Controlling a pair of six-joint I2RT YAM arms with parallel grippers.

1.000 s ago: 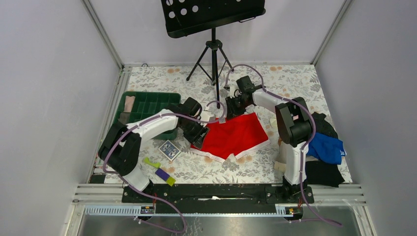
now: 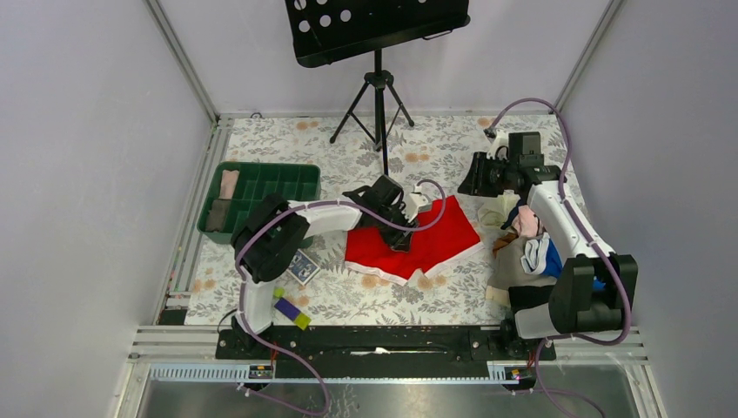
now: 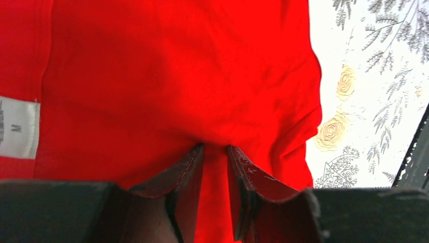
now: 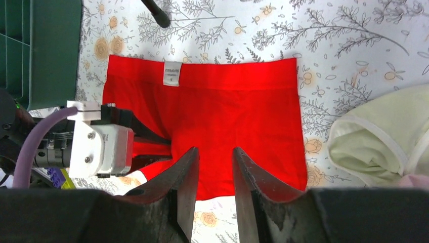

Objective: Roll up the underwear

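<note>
Red underwear (image 2: 444, 235) with a white lower edge and a small label (image 4: 171, 74) lies spread on the floral mat in the middle. My left gripper (image 2: 400, 242) is down on its middle; in the left wrist view its fingertips (image 3: 195, 154) press into the red fabric, slightly apart, and whether cloth is between them cannot be told. My right gripper is raised to the right of the underwear, over the mat's right side, its fingers apart with nothing seen between them.
A green divided bin (image 2: 261, 178) sits at the left. A loose pile of clothes (image 2: 531, 270) lies at the right. A black music stand (image 2: 379, 104) stands at the back. A framed card (image 2: 302, 266) and small coloured items lie front left.
My right gripper has risen and moved right, away from the underwear. My left gripper has moved right onto its middle, and the fabric has shifted slightly right.
</note>
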